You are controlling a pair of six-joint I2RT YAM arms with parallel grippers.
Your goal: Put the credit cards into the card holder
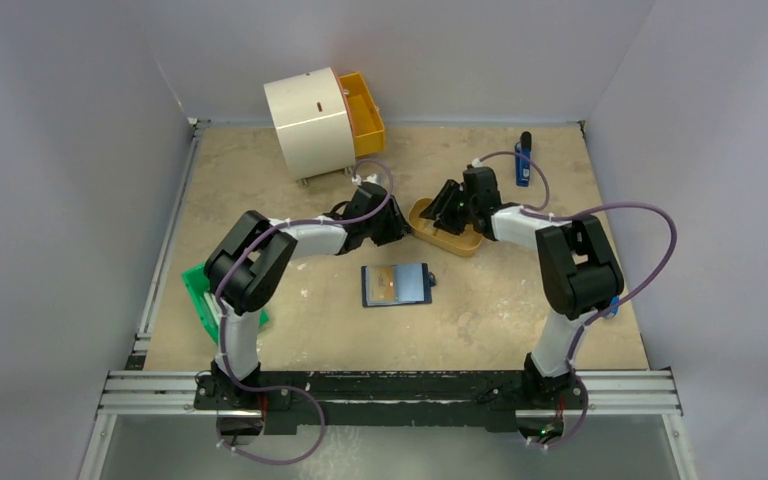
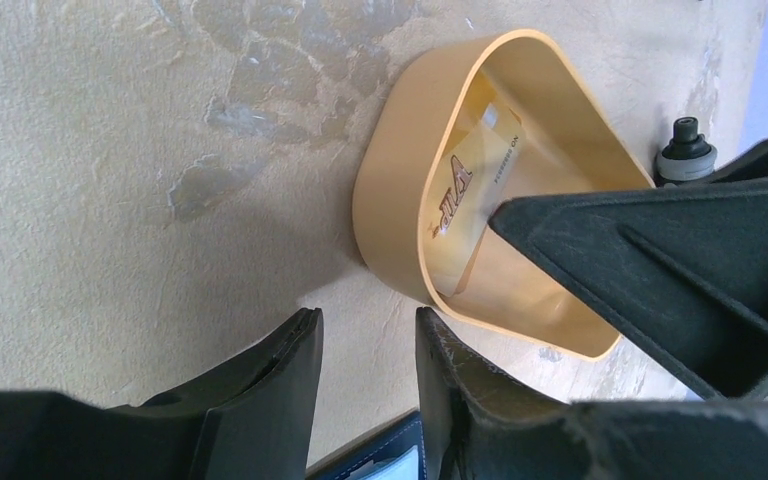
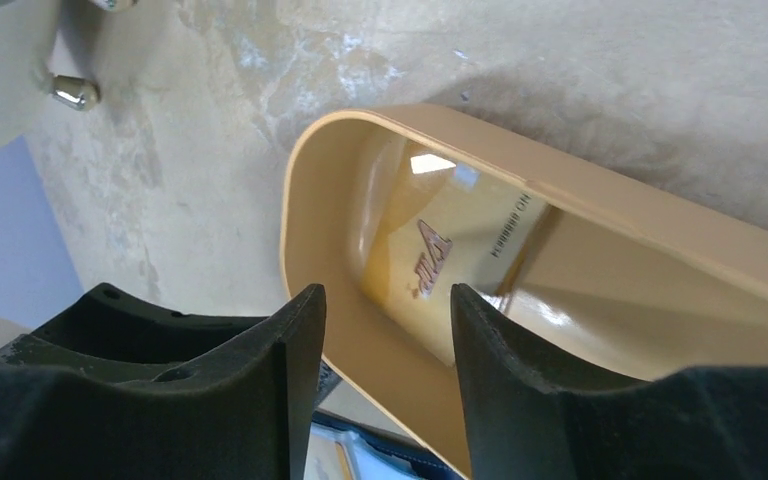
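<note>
A shallow tan tray holds pale cards with printed lettering, resting near one end; in the left wrist view the card shows behind the tray's rim. My right gripper is part open over the tray, with at least one finger across its inside and nothing gripped. Just left of the tray's end, my left gripper is part open too, empty between its fingertips. The dark-blue card holder lies open-faced in front of both grippers, its clear sleeves showing a tan card on the left side.
A white drum-shaped unit with a yellow drawer stands at the back left. A green tray lies at far left, partly under the left arm. A blue stapler-like object is at back right.
</note>
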